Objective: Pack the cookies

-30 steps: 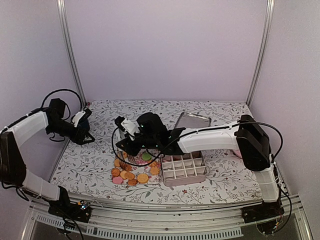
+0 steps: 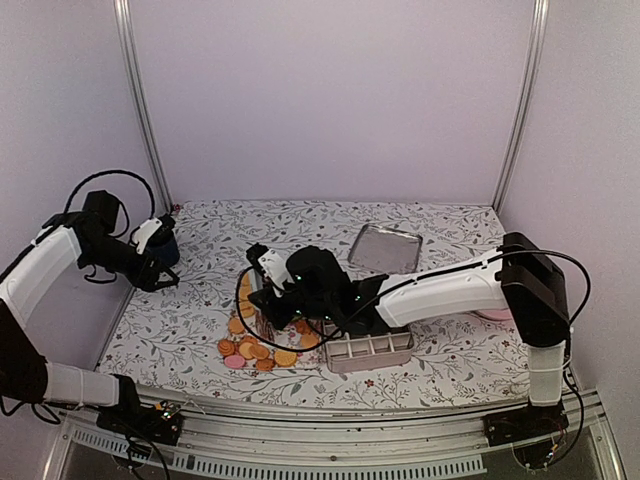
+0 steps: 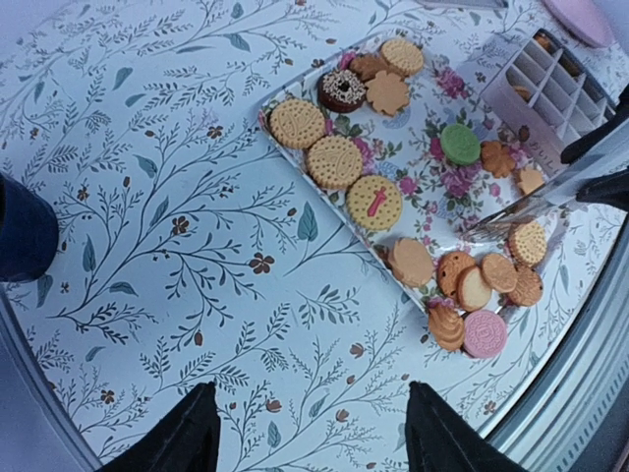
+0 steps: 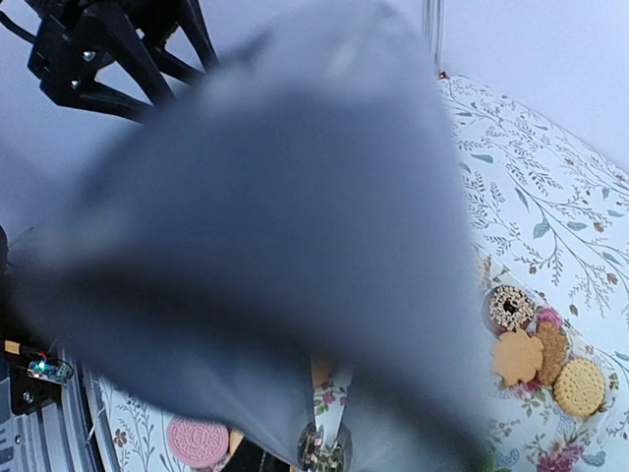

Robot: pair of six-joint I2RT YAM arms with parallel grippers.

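A floral tray (image 3: pixel 432 182) holds assorted cookies, among them a green one (image 3: pixel 459 144), a chocolate ring (image 3: pixel 341 90) and a pink one (image 3: pixel 484 333). My right gripper (image 2: pixel 266 298) is over the tray, with a long metal tool reaching down among the cookies; in the right wrist view a blurred shape hides most of it, so whether it is open or shut is unclear. My left gripper stands open above bare table at the left, nothing between its fingers. A compartment box (image 3: pixel 550 93) with a few cookies sits beside the tray, partly hidden by my right arm.
An empty metal tray (image 2: pixel 385 250) lies at the back. A pink plate (image 3: pixel 580 18) is on the right. A dark container (image 3: pixel 22 226) stands at the left edge. The back right of the table is clear.
My right arm has moved slightly right and toward the front. My left arm has shifted a little, with its gripper higher.
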